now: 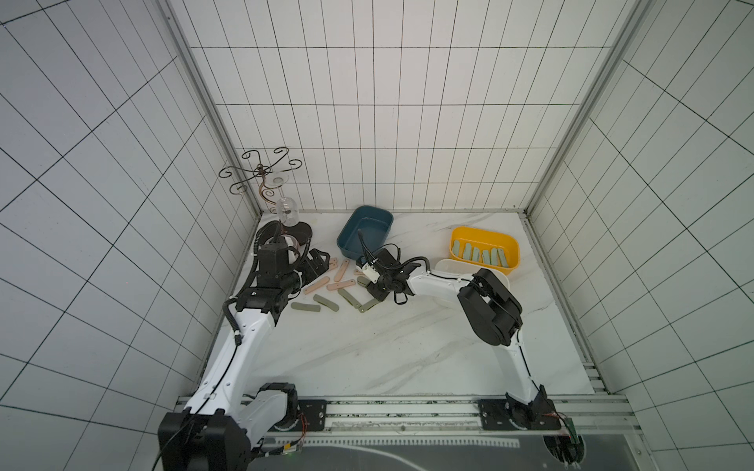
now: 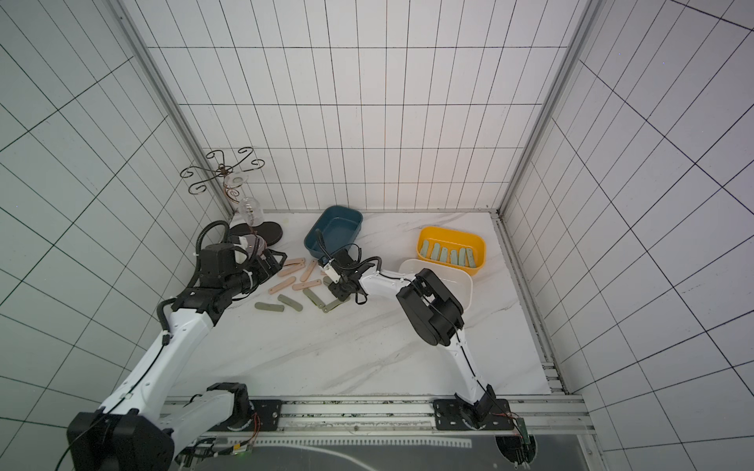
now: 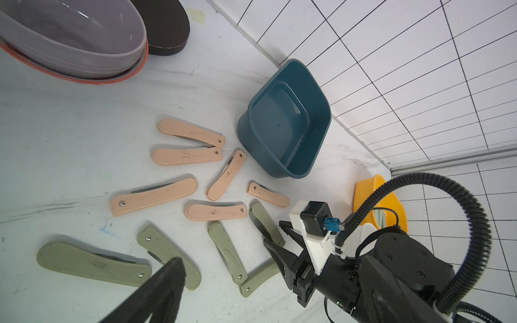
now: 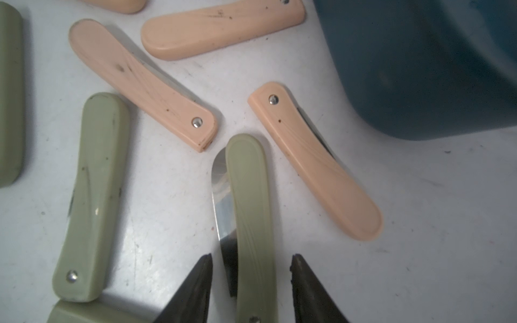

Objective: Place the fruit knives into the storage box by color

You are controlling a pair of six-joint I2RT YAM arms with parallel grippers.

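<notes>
Several pink and green folding fruit knives lie on the marble table. One green knife (image 4: 253, 226), its blade slightly out, lies between the fingers of my right gripper; a gap shows on each side, so the part-open fingers do not grip it. Close by are a pink knife (image 4: 317, 167) on its right and another green knife (image 4: 94, 196) on its left. My left gripper hangs open over the left part of the table, near the knives. The blue box (image 3: 284, 123) looks empty. Blue-grey knives (image 1: 480, 255) lie in the yellow box (image 1: 510, 259).
A pale, whitish box (image 2: 463, 276) stands in front of the yellow one, partly behind the right arm. Grey bowls (image 3: 80, 32) are stacked at the far left beside a black round base (image 3: 164, 27). The table's front half is clear.
</notes>
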